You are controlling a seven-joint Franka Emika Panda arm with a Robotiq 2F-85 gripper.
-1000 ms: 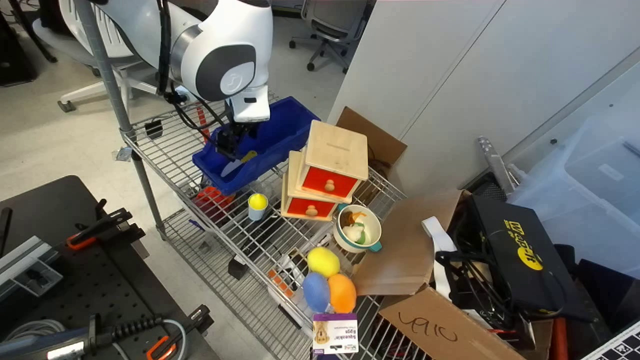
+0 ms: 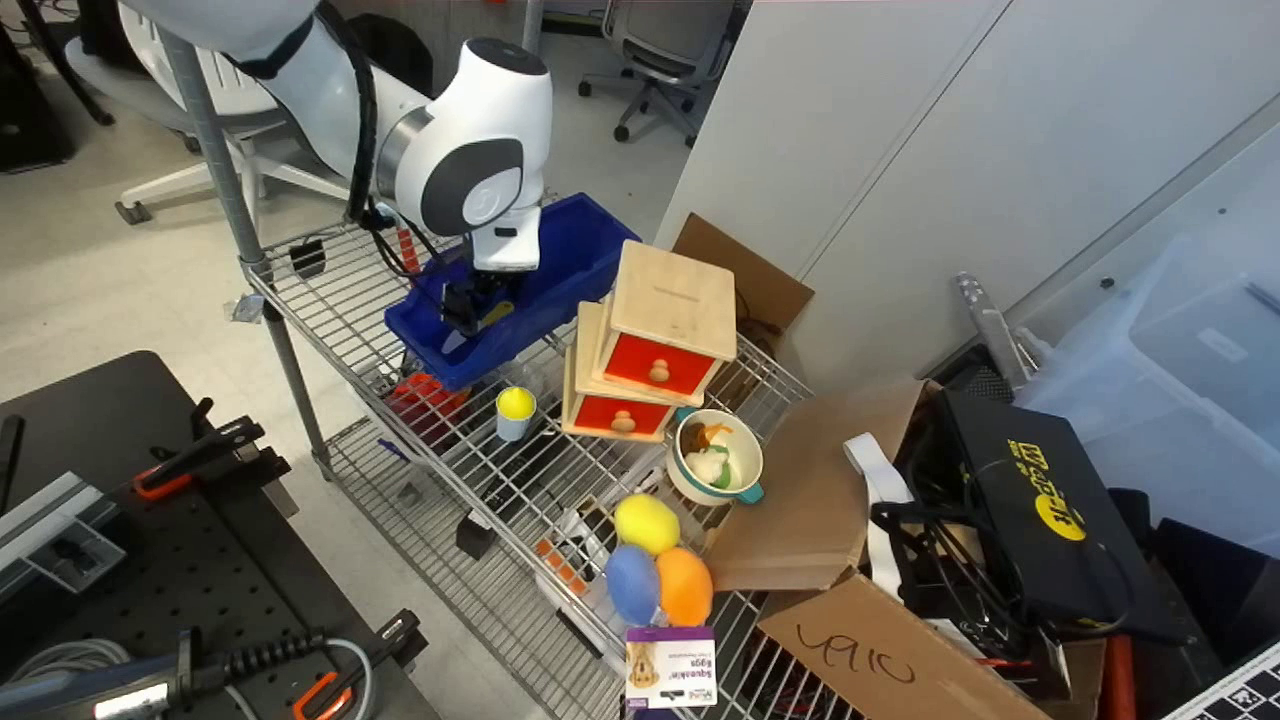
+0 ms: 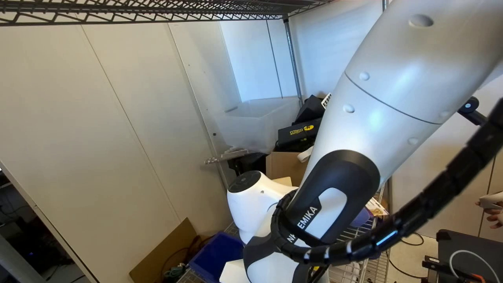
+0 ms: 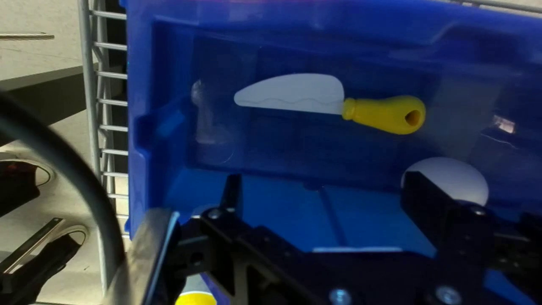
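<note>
My gripper stands open inside the blue bin, nothing between its two dark fingers. A toy knife (image 4: 297,94) with a white blade and yellow handle lies flat on the bin floor, apart from the fingers. Partly behind the right finger in the wrist view rests a white rounded object (image 4: 456,175), perhaps an egg. The blue bin (image 2: 590,228) sits at the back of the wire shelf. From exterior view 1 the gripper's dark parts partly cover the knife; exterior view 2 has the gripper hidden by the arm.
Stacked wooden boxes with red drawers (image 2: 667,306) stand close beside the bin. Near them are a small cup with a yellow top (image 2: 516,408), a bowl of toys (image 2: 732,480) and colored eggs (image 2: 648,524). An open cardboard box (image 2: 798,498) borders the shelf.
My arm has come down and slightly to the right, bringing the gripper lower into the blue bin. The other objects have stayed put.
</note>
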